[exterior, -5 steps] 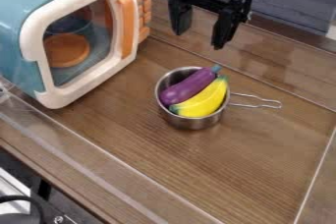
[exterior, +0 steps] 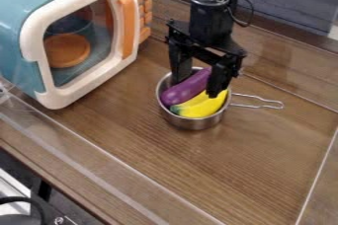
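My black gripper [exterior: 201,69] is open, lowered to the rim of a steel pot [exterior: 196,120] with a long wire handle, its fingers around the upper part of the contents. In the pot lie a purple eggplant [exterior: 181,90] and a yellow banana [exterior: 200,107], partly hidden by the gripper. Whether the fingers touch either one I cannot tell.
A toy microwave [exterior: 59,96] in teal and white, with an orange plate inside, stands at the left. The wooden counter [exterior: 224,180] is clear in front of and right of the pot. A grey wall runs along the back.
My gripper has come down from above and behind the pot to its rim, over the eggplant and banana. The pot and its contents look unmoved.
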